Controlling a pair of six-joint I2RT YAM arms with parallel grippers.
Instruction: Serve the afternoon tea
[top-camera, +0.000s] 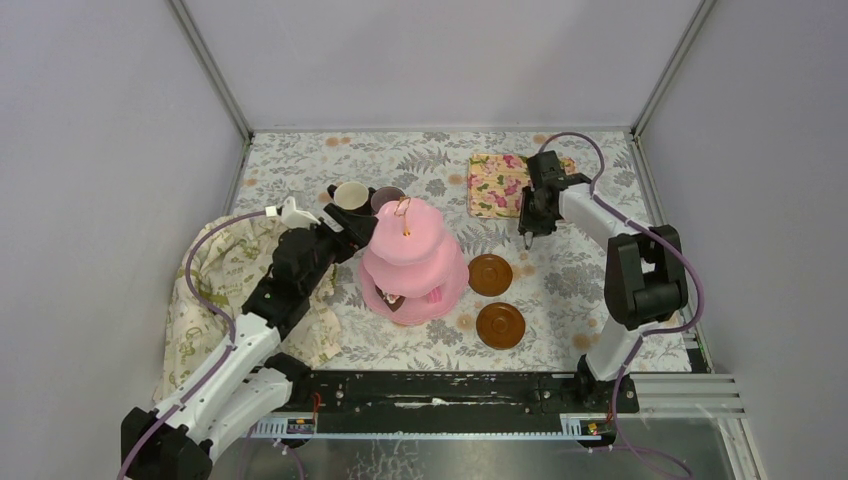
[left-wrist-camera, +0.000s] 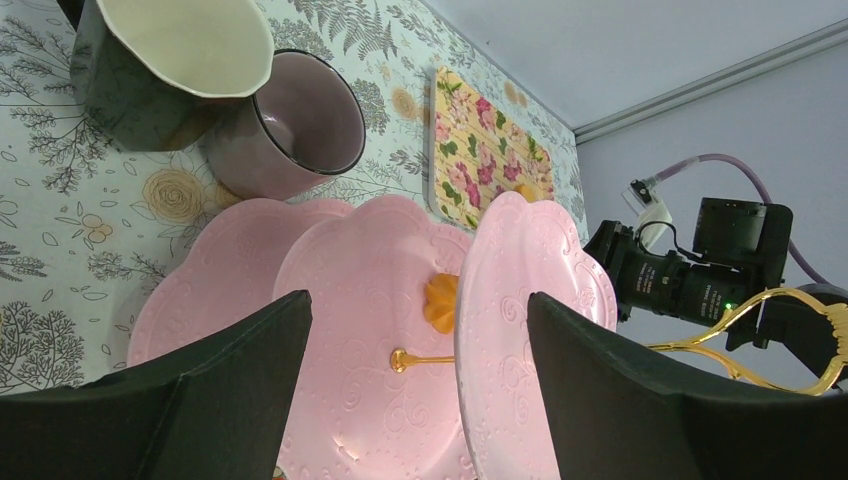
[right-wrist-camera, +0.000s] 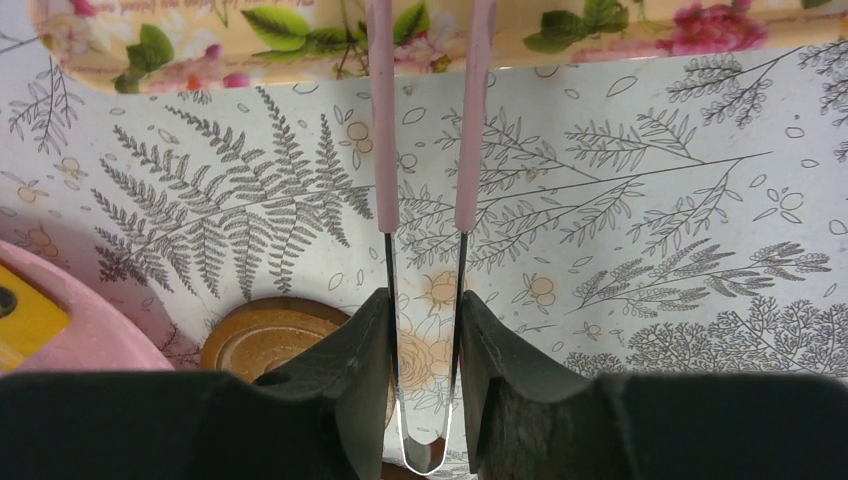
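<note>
A three-tier pink stand (top-camera: 430, 260) holds small items, including a yellow pastry (left-wrist-camera: 440, 300). My left gripper (top-camera: 350, 225) hangs at its upper left, fingers apart, with the stand's tiers showing between them in the wrist view. My right gripper (top-camera: 532, 222) is shut on pink-tipped tongs (right-wrist-camera: 384, 120), at the near edge of the floral tray (top-camera: 495, 185). Two brown saucers (top-camera: 489, 275) (top-camera: 500, 326) lie right of the stand.
A dark-and-cream pot (left-wrist-camera: 160, 110) and a mauve cup (left-wrist-camera: 280, 140) stand behind the stand. A crumpled cloth (top-camera: 215, 290) covers the left side. The table's right front is clear.
</note>
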